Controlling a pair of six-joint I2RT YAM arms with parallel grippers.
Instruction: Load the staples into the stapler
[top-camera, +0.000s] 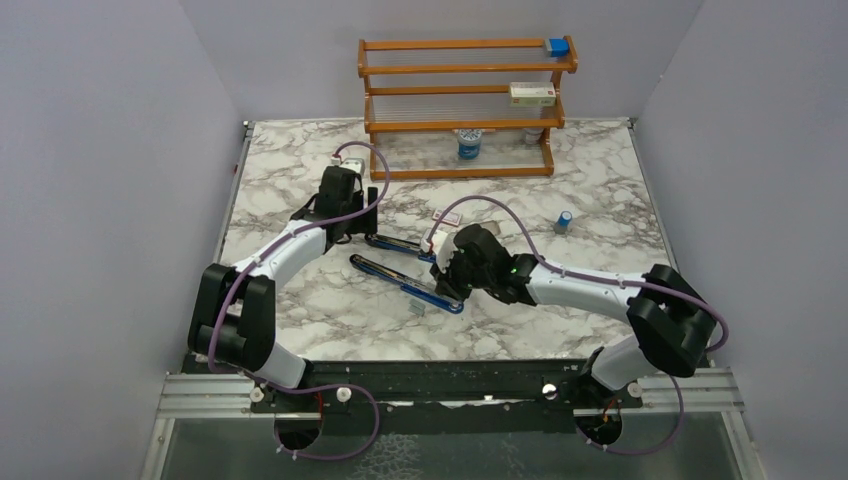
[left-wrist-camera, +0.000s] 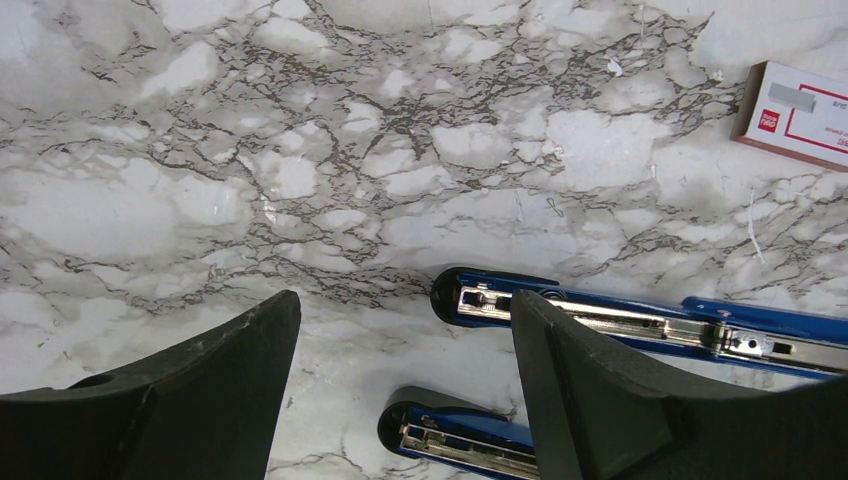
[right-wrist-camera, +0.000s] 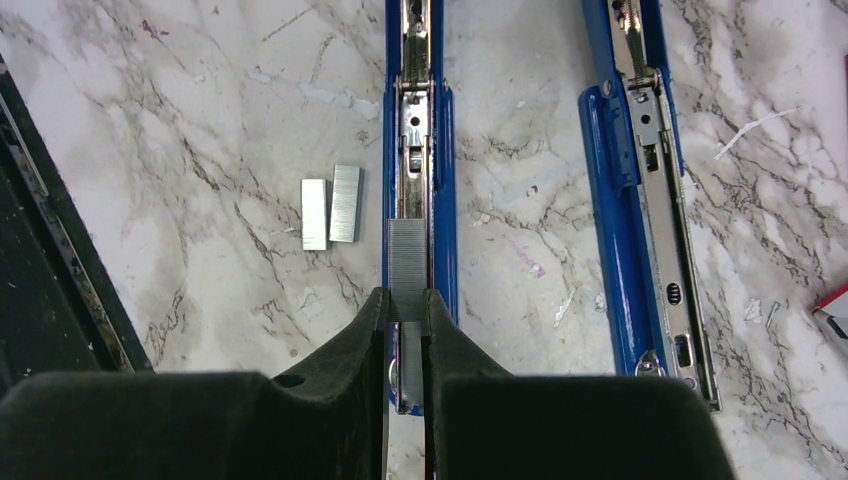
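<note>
Two long blue staplers lie opened out on the marble table. In the right wrist view, the near stapler (right-wrist-camera: 448, 180) runs up the middle, its metal channel facing up. A grey staple strip (right-wrist-camera: 407, 255) is lined up over this channel, between the tips of my right gripper, which is shut on it. More staples (right-wrist-camera: 411, 365) show in the channel below the fingertips. Whether the held strip rests in the channel or hovers just above it, I cannot tell. My left gripper stands open and empty, close to the far stapler (left-wrist-camera: 600, 315).
Two loose staple strips (right-wrist-camera: 345, 203) lie beside the near stapler. A small red-and-white staple box (left-wrist-camera: 805, 115) rests behind the far stapler. At the back stands a wooden rack (top-camera: 460, 173); a blue-capped bottle (top-camera: 563, 222) is at the right. The table's left and right sides are mostly clear.
</note>
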